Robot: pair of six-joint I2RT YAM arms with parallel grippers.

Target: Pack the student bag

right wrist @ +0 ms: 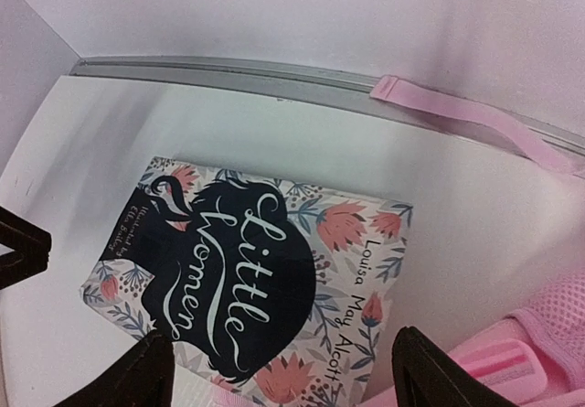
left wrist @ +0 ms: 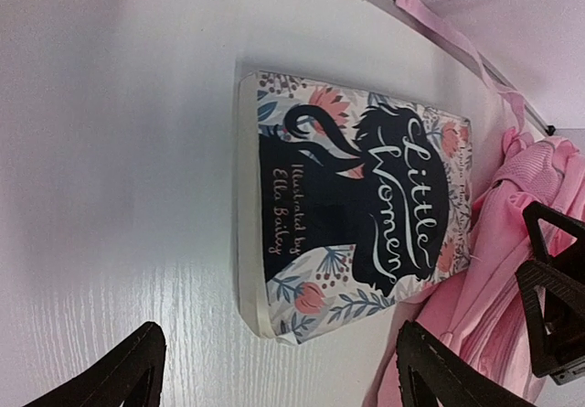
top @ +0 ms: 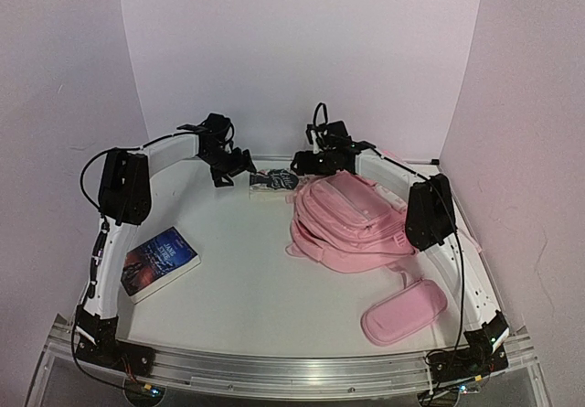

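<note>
The Little Women book [top: 273,180] lies flat by the back edge of the table, left of the pink backpack [top: 352,219]. My left gripper [top: 236,175] is at the book's left side; in the left wrist view its fingers stand wide apart, with the book [left wrist: 356,206] beyond them. From the right, my right gripper [top: 300,164] hangs close to the book's far right end, open too, with the book [right wrist: 247,283] in front of its spread fingers. Neither gripper holds anything. The backpack's flap is down, hiding its inside. A Jane Eyre book [top: 159,262] rests at the front left.
A pink pencil case [top: 405,313] lies at the front right, just below the backpack. A pink strap [right wrist: 471,114] crosses the back edge. The middle of the table is clear. The two grippers are near each other.
</note>
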